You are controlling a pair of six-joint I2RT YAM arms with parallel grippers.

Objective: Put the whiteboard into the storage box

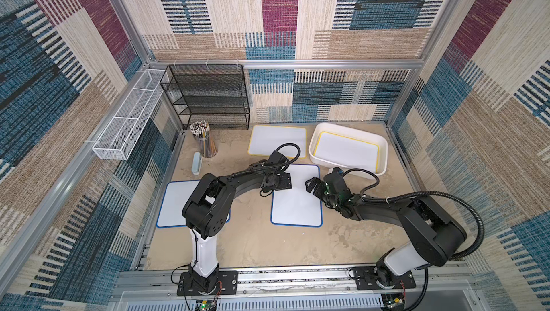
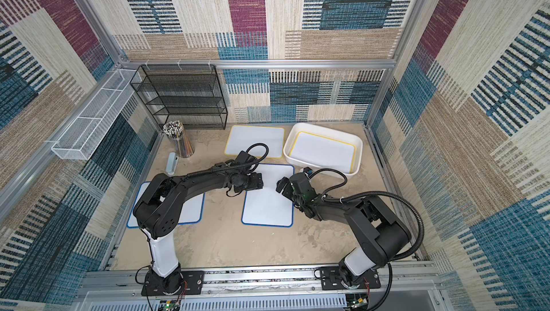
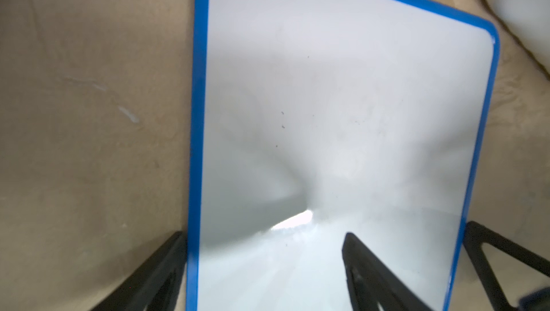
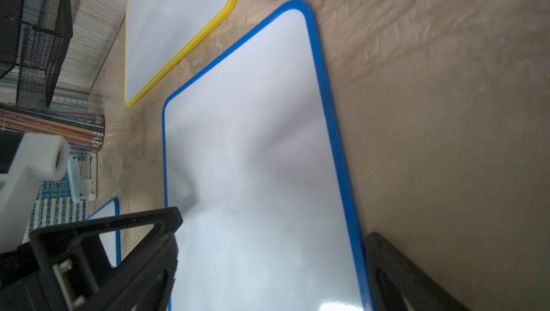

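Observation:
A blue-rimmed whiteboard (image 1: 296, 210) lies flat in the middle of the table. Over its left edge, my left gripper (image 1: 289, 181) is open; in the left wrist view one finger (image 3: 160, 279) is outside the blue rim and the other over the white face. My right gripper (image 1: 313, 186), also open, straddles the right edge, one finger (image 4: 395, 279) just beyond the rim. The white storage box (image 1: 382, 149) stands at the back right with a yellow-rimmed whiteboard (image 1: 346, 150) inside. Whether the fingertips touch the board is hard to tell.
Another yellow-rimmed whiteboard (image 1: 276, 138) lies left of the box. At left is a second blue-rimmed board (image 1: 174, 205), partly behind my left arm. A pencil cup (image 1: 206, 142), pale blue stapler (image 1: 196, 163) and black rack (image 1: 209, 96) stand back left. The front table is clear.

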